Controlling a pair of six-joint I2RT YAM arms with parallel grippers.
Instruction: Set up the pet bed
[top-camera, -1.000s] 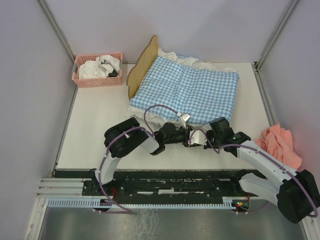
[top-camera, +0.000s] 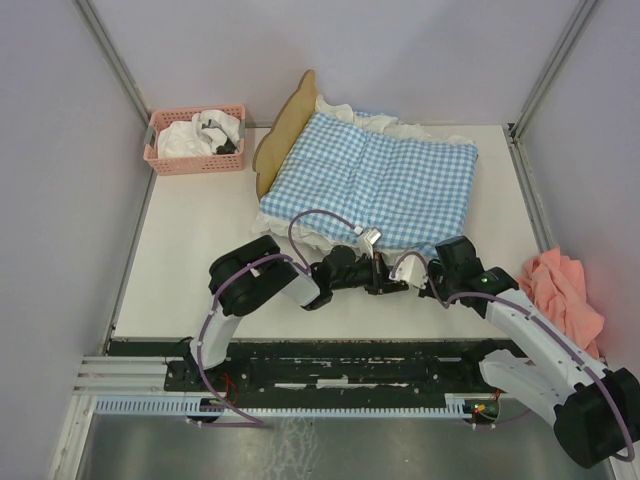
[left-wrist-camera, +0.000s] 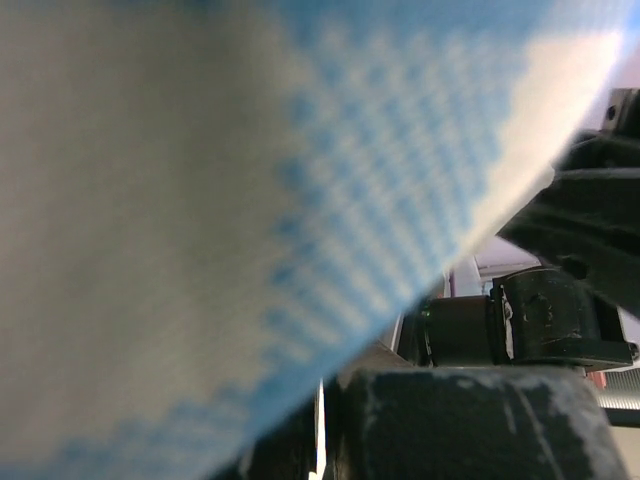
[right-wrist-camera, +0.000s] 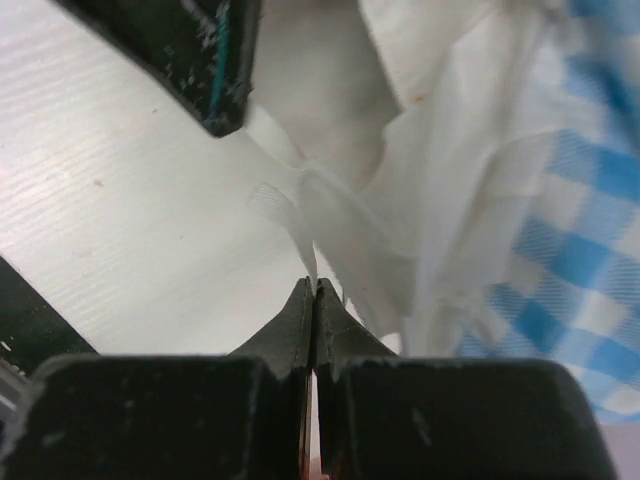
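The pet bed (top-camera: 280, 140) has a tan headboard and a blue-and-white checked cover (top-camera: 390, 185) with white ruffled trim. At its front edge, my left gripper (top-camera: 395, 284) is shut on the trim. In the left wrist view the checked cloth (left-wrist-camera: 390, 190) fills most of the picture and hides the fingertips. My right gripper is shut, with a thin strip of white trim (right-wrist-camera: 350, 235) running into its fingertips. One dark finger of the left gripper shows at upper left, the trim stretching between the two grippers.
A pink basket (top-camera: 200, 165) holding white cloth stands at the back left. Pink fabric (top-camera: 563, 298) lies at the right edge. The white table (top-camera: 190, 235) is clear to the left of the bed.
My right gripper has shifted slightly to the right, away from the left one, and the white trim between them spans wider. The left arm and the bed look nearly unchanged.
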